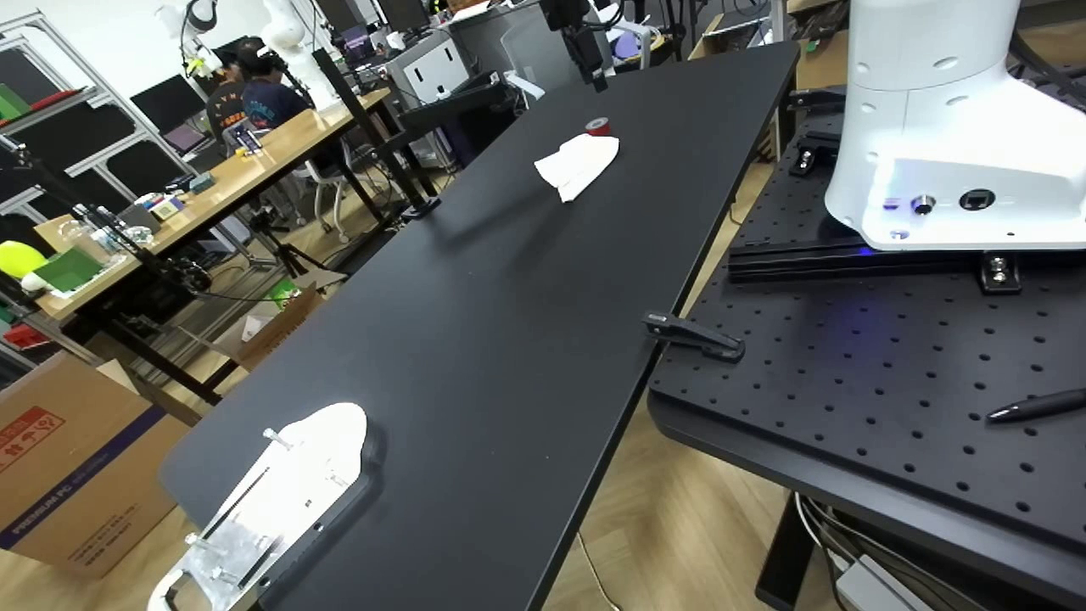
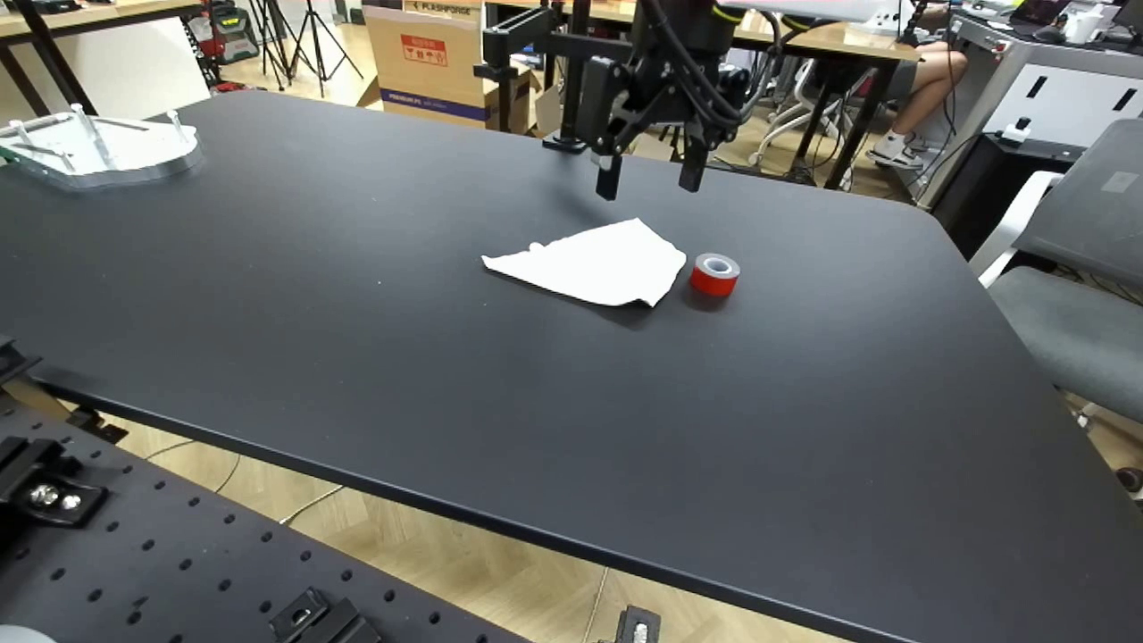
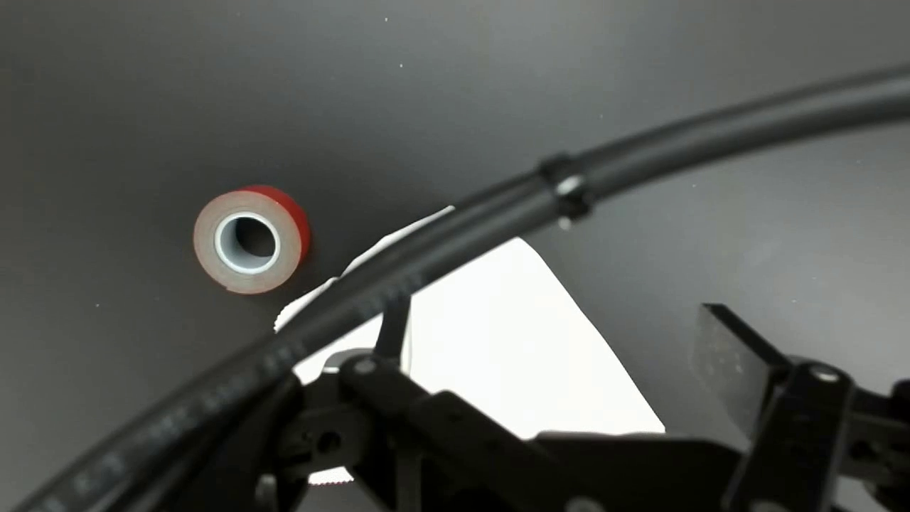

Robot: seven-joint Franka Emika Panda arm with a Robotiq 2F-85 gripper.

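My gripper (image 2: 649, 184) hangs above the dark table with its fingers spread wide and nothing between them. Below it lies a white folded sheet (image 2: 600, 264), paper or cloth, flat on the tabletop. The roll of tape (image 2: 714, 275), red outside with a pale core, rests beside one end of that sheet. In the wrist view the sheet (image 3: 520, 341) passes beneath the open fingers, partly covered by a cable and the left finger. The tape roll (image 3: 249, 242) shows to the left, clear of the fingers. Exterior view 1 catches just the gripper's dark lower end (image 1: 593, 80).
A white plate-like fixture with pegs (image 1: 295, 479) sits at the table's far end from the tape. A black cable (image 3: 478, 230) crosses the wrist view. Along one table edge runs a perforated black board (image 1: 865, 387). Much of the table (image 2: 482, 396) is bare.
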